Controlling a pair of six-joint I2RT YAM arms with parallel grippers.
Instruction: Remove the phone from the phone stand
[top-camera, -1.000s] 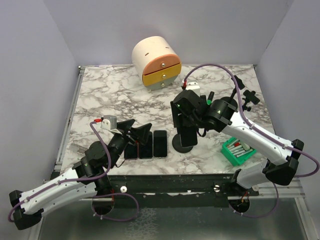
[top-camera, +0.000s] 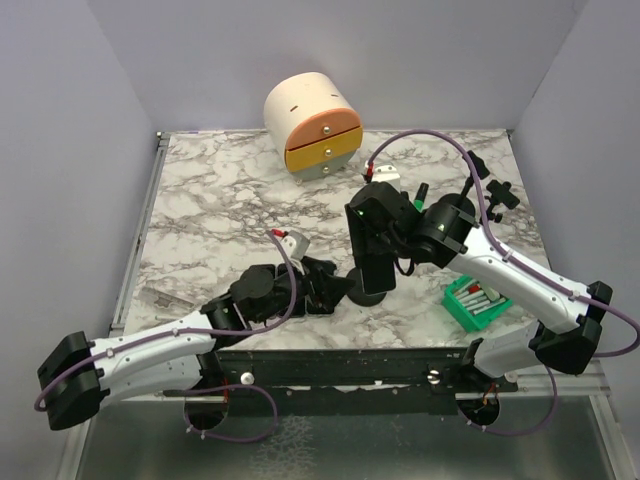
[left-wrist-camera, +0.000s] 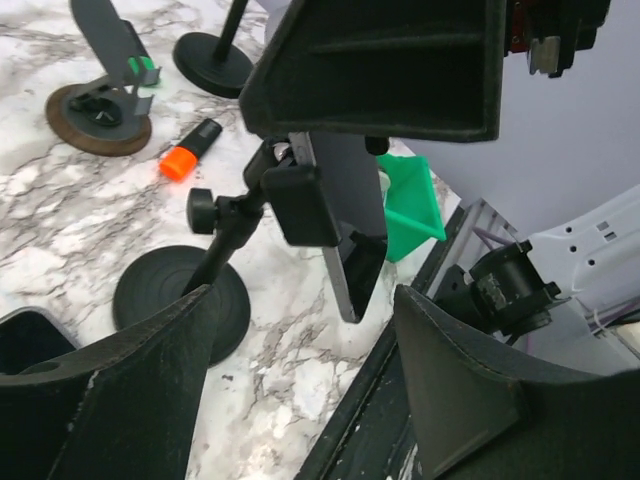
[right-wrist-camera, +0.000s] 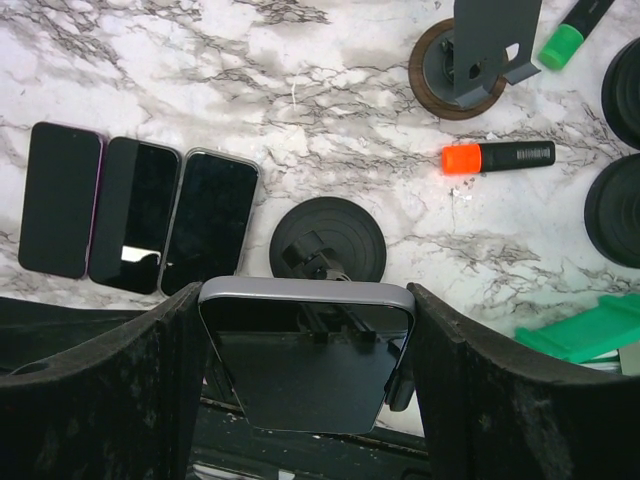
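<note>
The phone stand's round black base (top-camera: 368, 298) sits near the table's front, its jointed arm (left-wrist-camera: 232, 225) rising from it. A black phone (right-wrist-camera: 305, 380) is upright at the stand's top, framed by the fingers of my right gripper; whether they press on it is unclear. My left gripper (top-camera: 330, 275) is just left of the stand, its fingers apart and empty, pointed at the stand and phone in the left wrist view.
Three phones (right-wrist-camera: 208, 218) lie flat left of the stand. An orange highlighter (right-wrist-camera: 498, 157), another holder (right-wrist-camera: 480, 60), black round bases and a green tray (top-camera: 475, 305) are to the right. A drawer box (top-camera: 312, 125) stands at the back.
My left gripper has moved right and turned toward the phone stand, now over the flat phones. The right arm and phone look nearly unchanged.
</note>
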